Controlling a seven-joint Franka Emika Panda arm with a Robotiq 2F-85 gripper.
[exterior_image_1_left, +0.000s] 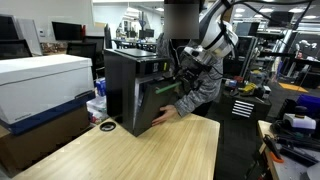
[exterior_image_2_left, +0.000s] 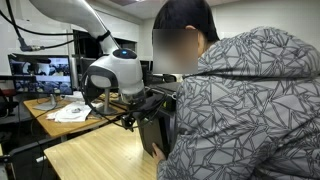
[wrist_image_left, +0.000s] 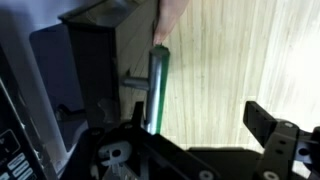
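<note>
A black cabinet (exterior_image_1_left: 125, 88) stands on the wooden table, its front panel facing my arm. On that front is a bar handle (wrist_image_left: 156, 90), silver with green along its side; the green part of the handle (exterior_image_1_left: 167, 87) also shows in exterior view 1. My gripper is open beside the handle, its fingers wide apart. In the wrist view, the handle lies close to the left finger (wrist_image_left: 122, 148), while the right finger (wrist_image_left: 262, 122) is over bare table. Contact with the handle cannot be made out.
A person bends over behind the cabinet, with a hand (exterior_image_1_left: 166, 116) at its lower front. A white box (exterior_image_1_left: 42, 88) stands on the left. A black ring (exterior_image_1_left: 108, 126) lies on the table (exterior_image_1_left: 140, 155), whose front part is clear.
</note>
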